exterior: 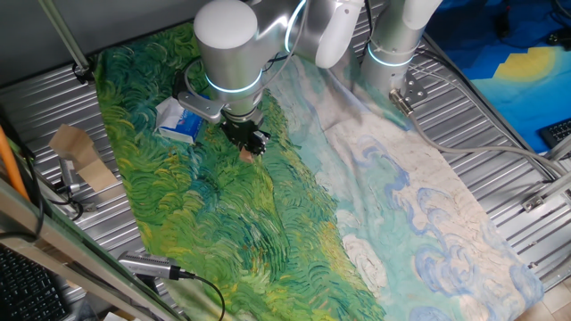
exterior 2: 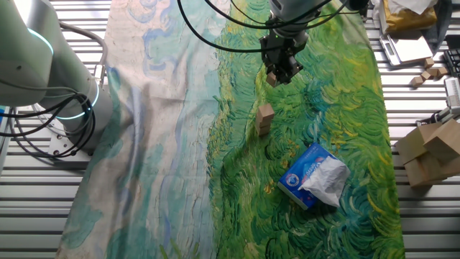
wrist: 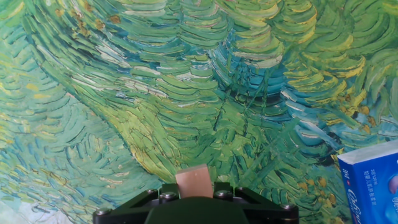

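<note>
My gripper (exterior 2: 282, 70) is above the green painted cloth in exterior view 2, shut on a small wooden block (exterior 2: 272, 79). The wrist view has this block (wrist: 194, 180) at the bottom centre, between the two dark fingers. In exterior view 1, only a bit of the block (exterior: 246, 155) shows below the gripper (exterior: 253, 147). A small wooden stack (exterior 2: 264, 119), seemingly one block on another, stands apart from the gripper, nearer the tissue pack in exterior view 2. The arm hides that stack in exterior view 1.
A blue tissue pack (exterior 2: 305, 176) with a white tissue sticking out lies on the cloth (exterior 2: 180, 158). Off the cloth are a cardboard box (exterior 2: 431, 151) and several loose small blocks (exterior 2: 428, 72). Cables hang by the arm. Much of the cloth is bare.
</note>
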